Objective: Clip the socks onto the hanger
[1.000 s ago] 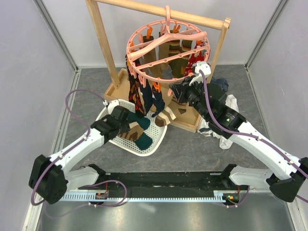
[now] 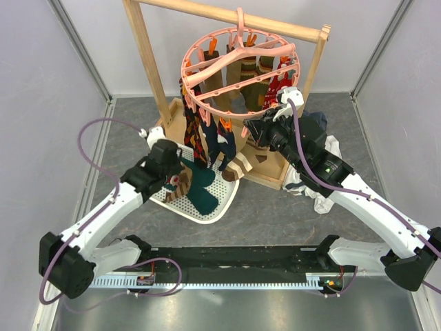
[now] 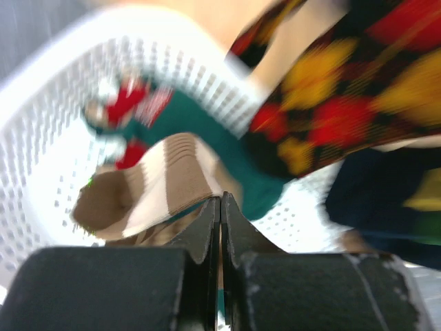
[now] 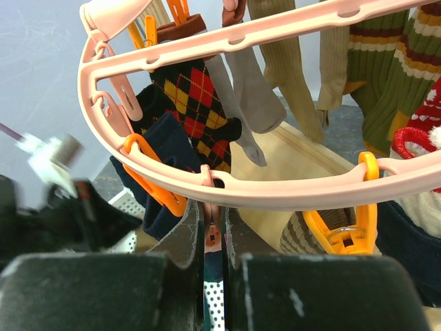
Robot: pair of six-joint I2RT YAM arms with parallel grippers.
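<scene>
My left gripper is shut with a brown-and-cream striped sock point(image 3: 162, 181) pinched at its tips, over the white basket point(image 3: 38, 179) holding green socks point(image 2: 202, 199). My right gripper is shut on a pink clip point(image 4: 209, 183) at the front of the pink hanger point(image 4: 289, 195). Socks hang round the ring, among them an argyle sock point(image 4: 193, 96), navy socks point(image 4: 169, 141) and red-white ones point(image 2: 279, 83). Orange clips point(image 4: 155, 186) are on the ring.
The wooden stand point(image 2: 148, 55) carries the hanger above a wooden base point(image 2: 269, 172). White cloths point(image 2: 320, 200) lie right of the base. Grey floor is free around the basket; walls stand on both sides.
My left gripper has risen out of the basket toward the upper left, bringing the striped sock up. The right arm stays at the hanger's clip.
</scene>
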